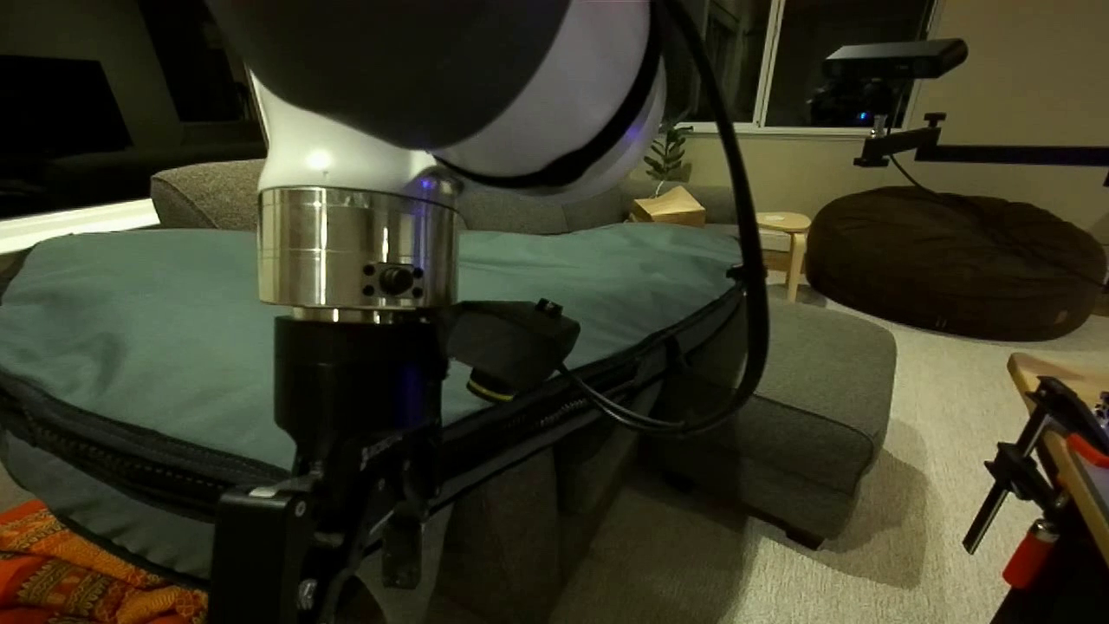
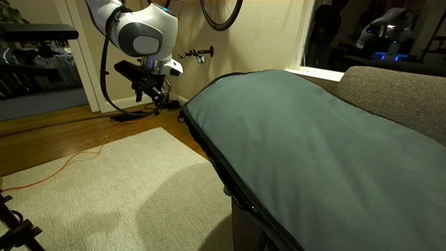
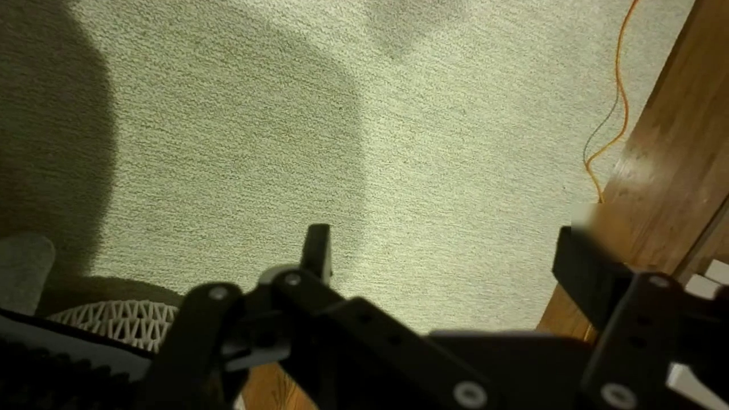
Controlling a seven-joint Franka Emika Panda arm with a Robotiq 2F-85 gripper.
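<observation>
My gripper stands open in the wrist view, its two dark fingertips wide apart with only pale carpet seen between them. A large teal padded bag [image 2: 301, 138] with a black zipped edge lies over the sofa. Its zipped rim [image 3: 68, 365] crosses the lower left corner of the wrist view. In exterior view 1 the gripper body hangs in front of the bag [image 1: 156, 312], its fingers mostly cut off by the bottom edge. Exterior view 2 has the gripper [image 2: 156, 98] off the bag's far left corner, clear of the cloth.
Pale carpet [image 3: 444, 157] spreads below, with an orange cord [image 3: 620, 75] near the wooden floor. A white lattice-sided object [image 3: 123, 318] sits beside the bag. Orange patterned cloth [image 1: 83, 572] lies at lower left. At right, a clamp [image 1: 1024, 468] grips a table edge.
</observation>
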